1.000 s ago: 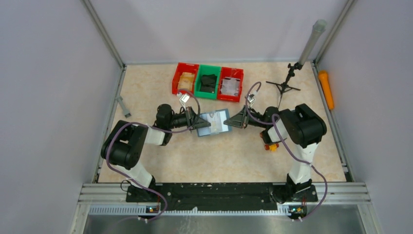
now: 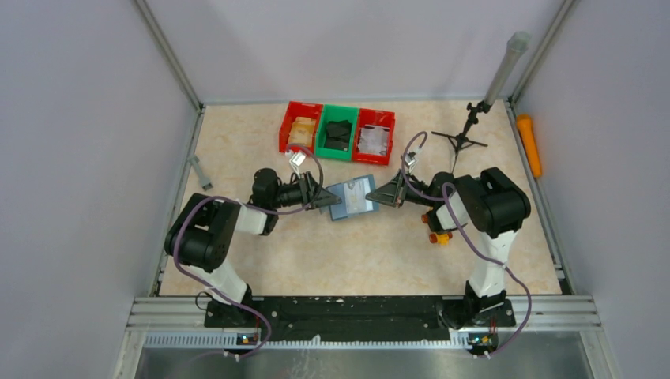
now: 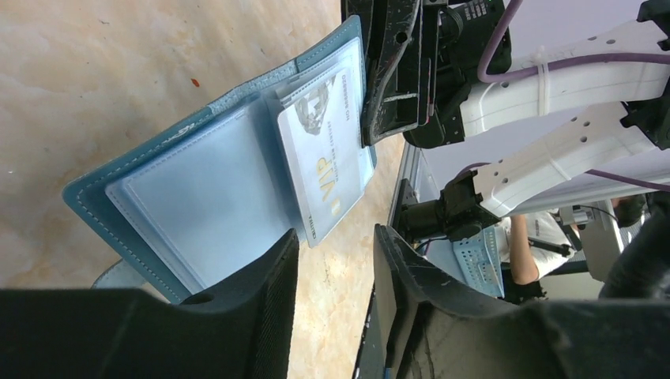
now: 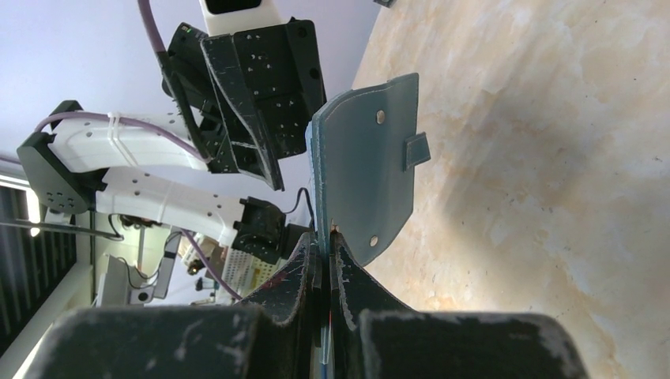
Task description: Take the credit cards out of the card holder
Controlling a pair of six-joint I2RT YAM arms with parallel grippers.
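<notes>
The blue-grey card holder (image 2: 338, 204) hangs opened between my grippers above the table's middle. My right gripper is shut on its edge; the holder's back with its snaps (image 4: 367, 158) faces the right wrist camera. In the left wrist view a white card (image 3: 320, 158) with gold lettering sits at the holder's right flap, while the left pocket (image 3: 205, 197) shows an empty blue face. My left gripper stands open at the left end of the holder, with nothing between its fingers.
Red (image 2: 288, 138), green (image 2: 332, 154) and red (image 2: 371, 158) bins stand at the back. A black tripod (image 2: 462, 142) is at the back right, an orange object (image 2: 529, 146) by the right wall, and a small toy (image 2: 442, 238) under the right arm. The front middle is clear.
The holder's visible left part has shifted slightly to the right, away from my left gripper's fingertips. The arms look almost unmoved.
</notes>
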